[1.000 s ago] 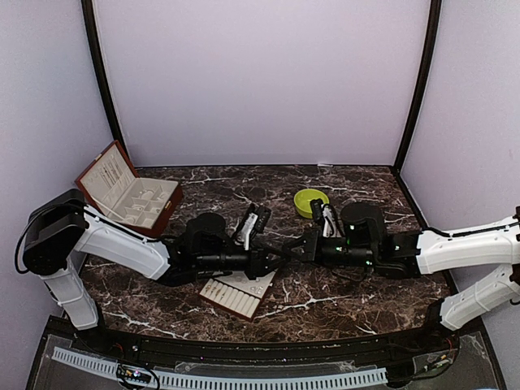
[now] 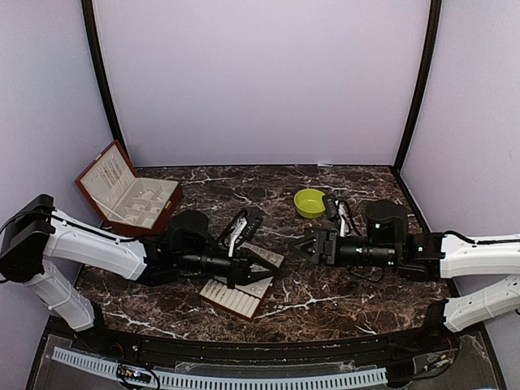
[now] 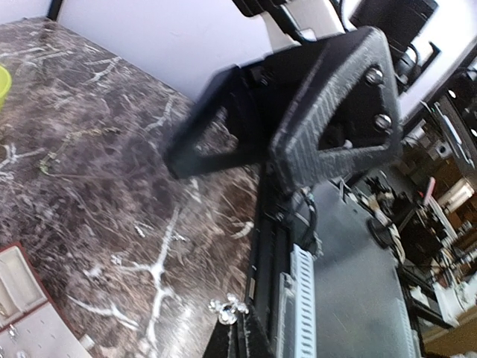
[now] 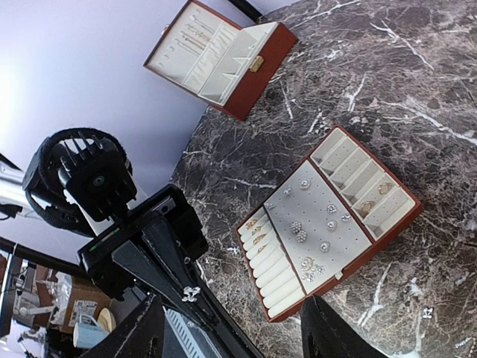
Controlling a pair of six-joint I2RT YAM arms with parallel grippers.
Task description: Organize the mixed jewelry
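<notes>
My left gripper point(image 2: 264, 272) is shut on a small silver, sparkly piece of jewelry at its fingertips, also visible in the right wrist view point(image 4: 191, 294). It hangs over the low jewelry tray point(image 4: 320, 224), which has a board of earrings, ring rolls holding a few rings, and compartments with some rings. My right gripper point(image 2: 302, 248) stands open to the right of the left one, its two fingertips apart at the bottom of the right wrist view with nothing between them.
An open jewelry box point(image 2: 166, 211) sits at the back left. A green bowl point(image 2: 310, 203) stands at the back, behind my right gripper. Small loose pieces and a chain point(image 3: 63, 149) lie on the marble table; its front right is mostly free.
The two grippers, close together earlier, have moved apart: the right one has shifted right, and the left one has moved slightly left and lower.
</notes>
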